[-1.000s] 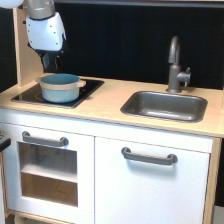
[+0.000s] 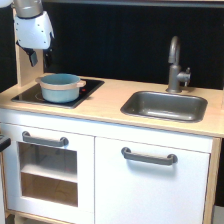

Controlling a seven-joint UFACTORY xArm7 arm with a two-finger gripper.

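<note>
A blue pot (image 2: 60, 93) with a pale tan handle stands upright on the dark stovetop (image 2: 93, 86) at the left of the play kitchen. Above and slightly left of the pot hangs my gripper (image 2: 40, 59), at the end of a white arm coming from the top left. Its dark fingers look spread apart, and I see nothing between them. They are clear of the pot.
A grey sink (image 2: 165, 105) with a dark faucet (image 2: 177, 66) behind it lies to the right. Bare wooden counter (image 2: 112, 103) separates stove and sink. Below are a white door (image 2: 150, 190) with a grey handle and an oven front (image 2: 47, 160) with a window.
My gripper has moved left and slightly up, away from above the pot. The pot looks to be in the same place on the stovetop.
</note>
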